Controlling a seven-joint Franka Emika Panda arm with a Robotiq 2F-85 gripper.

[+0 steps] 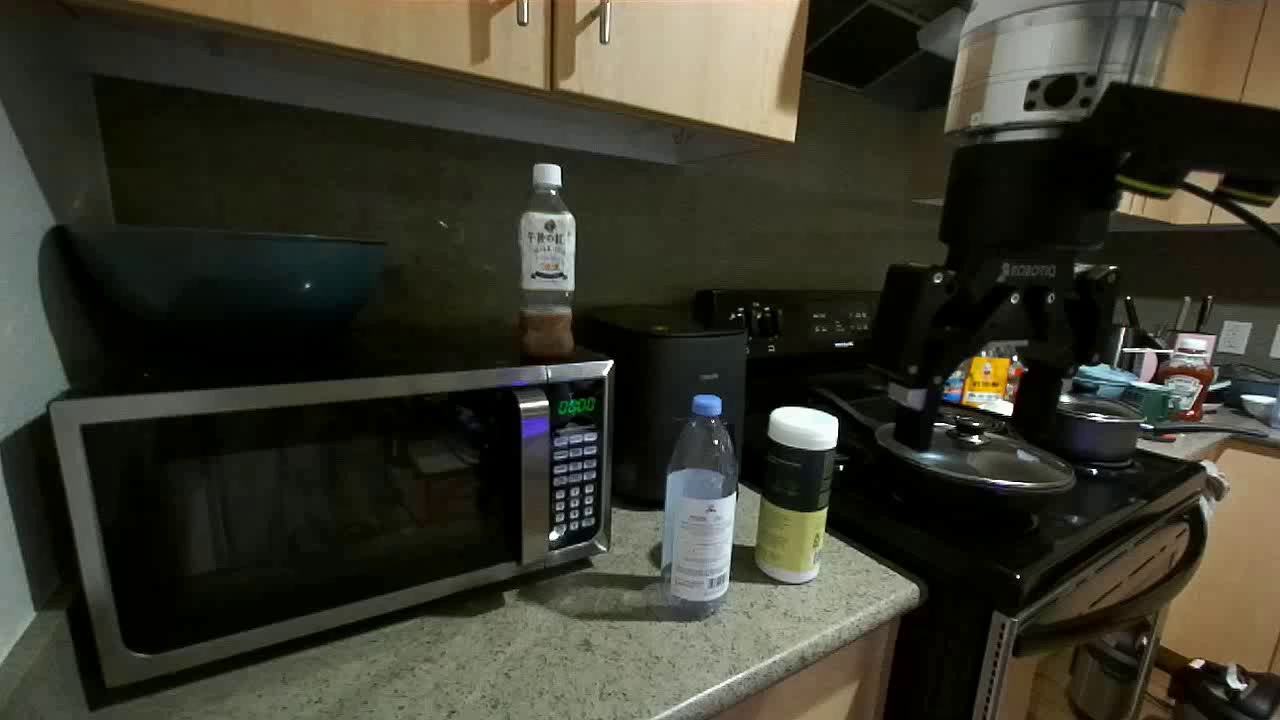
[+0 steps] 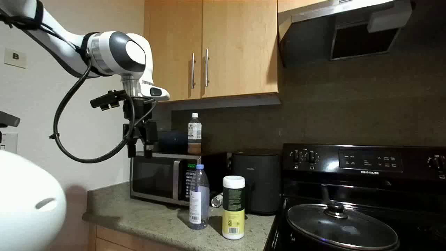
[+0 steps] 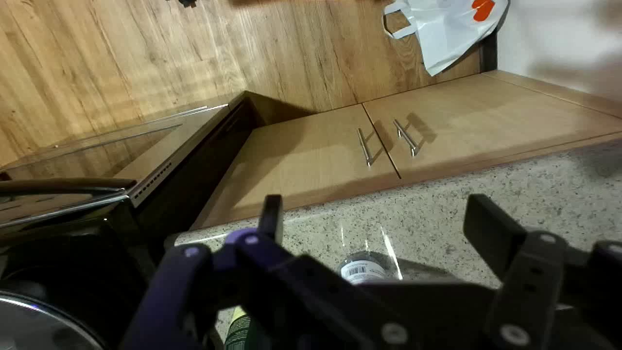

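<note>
My gripper [image 1: 978, 422] hangs pointing down with its fingers wide apart and nothing between them. In exterior view 2 the gripper [image 2: 140, 152] appears at the height of the microwave's top, left of the bottles. On the counter stand a clear bottle [image 1: 702, 528] with a blue cap and a black-and-yellow canister [image 1: 797, 494] with a white lid. Looking down from the wrist, the clear bottle's label [image 3: 362, 271] shows beyond the gripper body, which hides most of the bottle. A white-capped bottle [image 1: 548, 246] with some brown liquid is on top of the microwave [image 1: 300, 504].
A dark bowl [image 1: 228, 276] rests on the microwave. A black appliance [image 2: 256, 182] stands beside it, and a can [image 2: 217, 200] lies behind the clear bottle. The stove holds a lidded pan [image 2: 343, 226]. Cabinets [image 2: 238, 46] overhang the back; the counter's front left [image 2: 125, 209] is clear.
</note>
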